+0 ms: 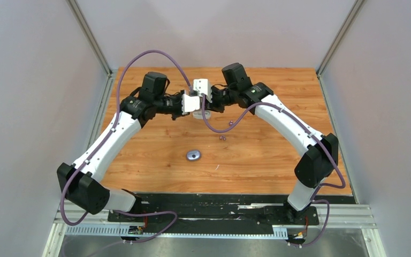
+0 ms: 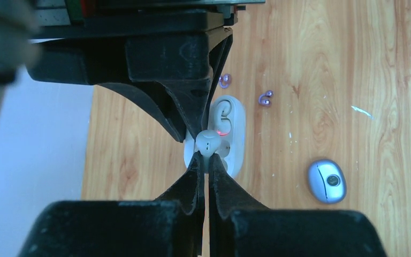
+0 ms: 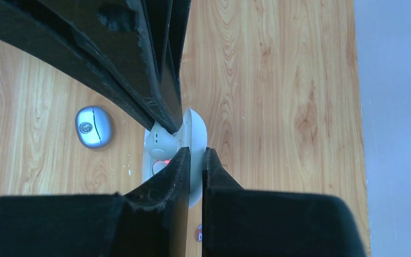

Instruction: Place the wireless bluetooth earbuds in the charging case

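The white charging case [image 2: 235, 134], in the left wrist view, holds an earbud with a red light beside it. My right gripper is shut on the case's white edge. My left gripper is shut on the stem of a white earbud [image 2: 207, 140], held just over the case. In the right wrist view the left fingertips and earbud are at the case, partly hiding it; the earbud is not yet seated. In the top view both grippers meet over the back middle of the table, largely hiding the case.
A silver-blue oval object [image 1: 193, 155] lies on the wooden table [image 1: 155, 166] toward the front. Small purple pieces [image 1: 222, 137] lie right of centre. The front and sides of the table are mostly clear.
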